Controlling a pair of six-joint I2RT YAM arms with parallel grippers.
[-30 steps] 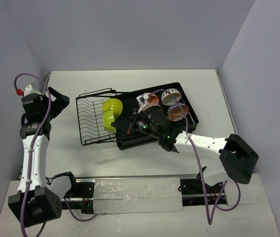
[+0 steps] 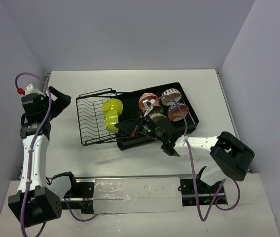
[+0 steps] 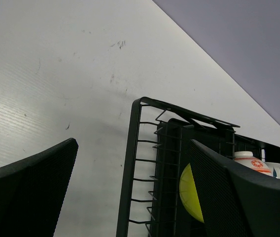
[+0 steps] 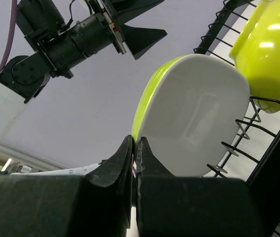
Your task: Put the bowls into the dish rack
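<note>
A yellow bowl with a white inside (image 4: 194, 113) stands on its side at the wire dish rack (image 2: 88, 118), my right gripper shut on its rim. A second yellow bowl (image 4: 265, 47) sits in the rack just behind it. Several patterned bowls (image 2: 177, 111) are in the black tray (image 2: 192, 118) to the right, partly hidden by my right arm in the top view. My left gripper (image 2: 61, 98) hangs open at the left, away from the rack, with table and the rack's end showing between its fingers in the left wrist view.
The white table (image 2: 135, 76) is clear behind the rack and tray and along the front. Grey walls enclose the left, back and right sides.
My right gripper and the yellow bowl it holds have shifted slightly, mostly rightward in the top view. The left arm has barely moved.
</note>
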